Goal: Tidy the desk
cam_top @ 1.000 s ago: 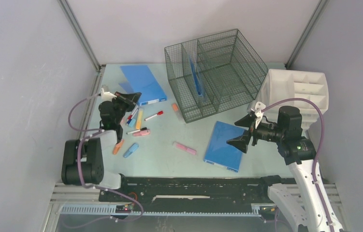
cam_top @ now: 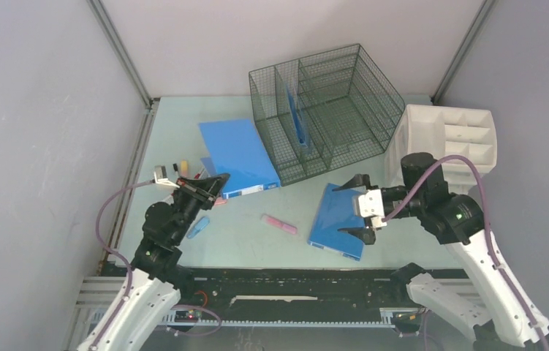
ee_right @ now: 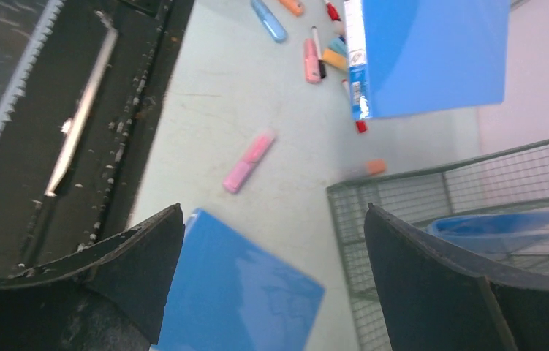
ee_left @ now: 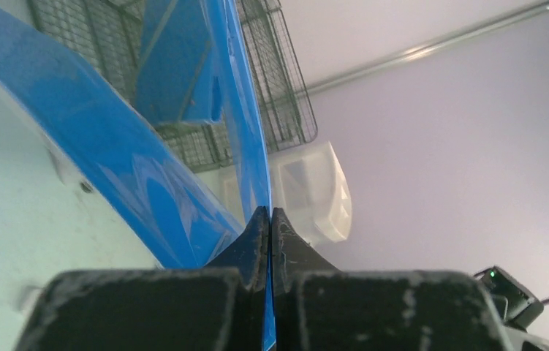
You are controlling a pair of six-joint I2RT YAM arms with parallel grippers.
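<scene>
My left gripper (cam_top: 221,180) is shut on the edge of a blue folder (cam_top: 240,155), which hangs above the desk's left half with its cover splayed. In the left wrist view the folder's thin edge (ee_left: 248,139) runs between the fingers. A second blue folder (cam_top: 335,221) lies flat on the desk at the right. Over it my right gripper (cam_top: 353,208) stands wide open, nothing between its fingers. The wire basket (cam_top: 344,110) sits at the back, with another blue folder (cam_top: 295,117) upright in one of its left compartments. A pink highlighter (cam_top: 280,224) lies mid-desk.
A white organizer (cam_top: 468,134) stands at the right, behind the right arm. Several pens and markers lie under and around the left gripper, including a blue highlighter (cam_top: 198,227); the raised folder hides some. Free desk surface surrounds the pink highlighter.
The left gripper has carried its folder rightward and toward the front, nearer the basket, covering some markers. The right arm has shifted slightly, its gripper still open above the flat folder.
</scene>
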